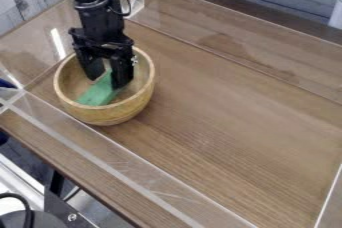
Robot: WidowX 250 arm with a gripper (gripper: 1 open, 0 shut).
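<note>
A tan round bowl (114, 108) sits on the left of the wooden table. A green object (98, 93) lies inside it. My black gripper (110, 72) reaches down into the bowl from above, over the green object's upper end; its fingertips are too dark and blurred to tell what lies between them.
The wooden table (234, 122) is clear to the right of the bowl and in front of it. A patterned surface shows beyond the table's edge at the top left, and a dark cable lies at the bottom left.
</note>
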